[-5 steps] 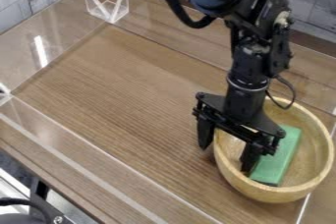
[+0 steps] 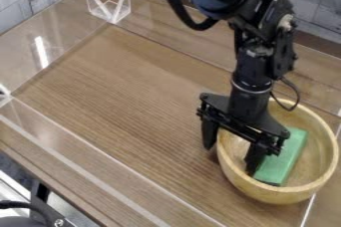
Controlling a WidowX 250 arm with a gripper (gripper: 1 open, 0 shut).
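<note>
My black gripper (image 2: 233,136) is low at the right, its fingers at the left part of a cream oval bowl (image 2: 313,181), one near the left rim and one over the inside. A green rectangular object (image 2: 278,169) lies in the bowl, to the right of the fingers. The fingertips are dark and apart, and the bowl's left rim is between them.
The wooden tabletop (image 2: 120,102) is clear across the middle and left. A white wire-like stand (image 2: 110,5) is at the back left. A wooden ledge runs along the back right, and black cables show at the bottom left.
</note>
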